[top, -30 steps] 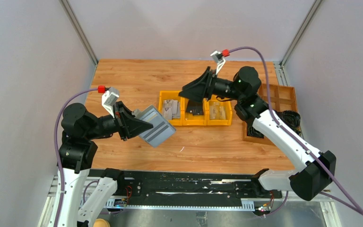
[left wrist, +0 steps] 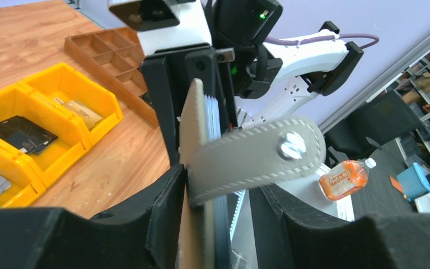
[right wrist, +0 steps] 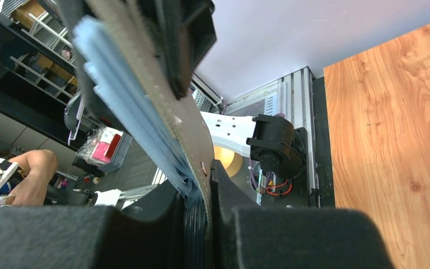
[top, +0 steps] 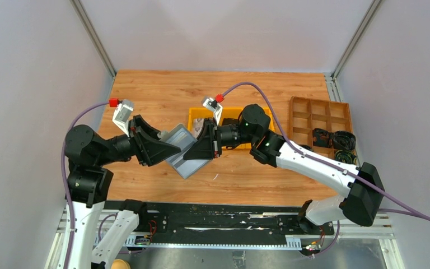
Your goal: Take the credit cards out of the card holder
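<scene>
The card holder (top: 182, 150), grey-blue, hangs between the two grippers above the table. In the left wrist view it is seen edge-on, with a pale strap (left wrist: 241, 162) and snap toward that camera. My left gripper (top: 154, 148) is around its left end, fingers close to it; how tightly they press is unclear. My right gripper (top: 204, 147) is shut on the holder from the other side. In the right wrist view the tan edge (right wrist: 196, 140) and pale blue inner sleeves (right wrist: 131, 109) rise from its fingers. Whether cards sit inside is hidden.
Yellow bins (top: 194, 112) with flat items stand behind the holder, partly under the right arm. A wooden compartment tray (top: 313, 112) with cables is at the right. The front and back of the table are mostly clear.
My right arm has come down and left from above the bins and closed on the holder. The left gripper and holder have moved only slightly.
</scene>
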